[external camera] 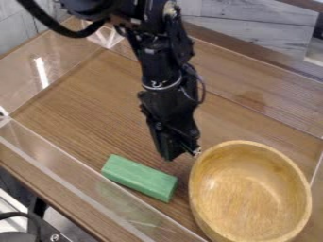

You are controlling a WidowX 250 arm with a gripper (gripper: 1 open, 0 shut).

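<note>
My black gripper (176,147) hangs just above the wooden table, behind the green block and to the left of the bowl's far rim. Its fingertips are small and dark, and how far apart they stand is unclear. The green block (139,177) lies on the table near the front, clear of the fingers. A large tan bowl (250,198) sits at the right front, close to the block's right end.
The wooden table (76,104) is clear to the left and behind the arm. A clear raised edge runs along the left front, with a black cable beyond it. A pale wood wall stands at the back.
</note>
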